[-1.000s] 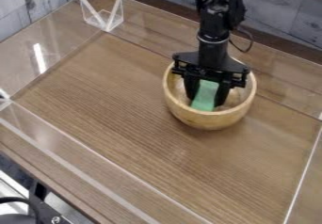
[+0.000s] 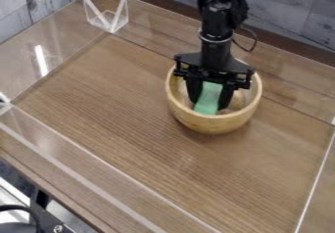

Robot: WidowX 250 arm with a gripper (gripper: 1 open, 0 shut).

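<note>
A round tan wooden bowl [image 2: 207, 118] sits on the wooden table at right of centre. My black gripper [image 2: 210, 83] reaches down into it from above, its fingers on either side of a green object [image 2: 207, 102] and shut on it. The lower part of the object is inside the bowl.
The wooden table [image 2: 118, 129] is clear to the left and in front. A clear V-shaped stand [image 2: 108, 14] stands at the back left. A wall runs behind the arm, and a dark cable lies at the lower left corner.
My gripper, with the bowl and green object, has shifted very slightly to the left.
</note>
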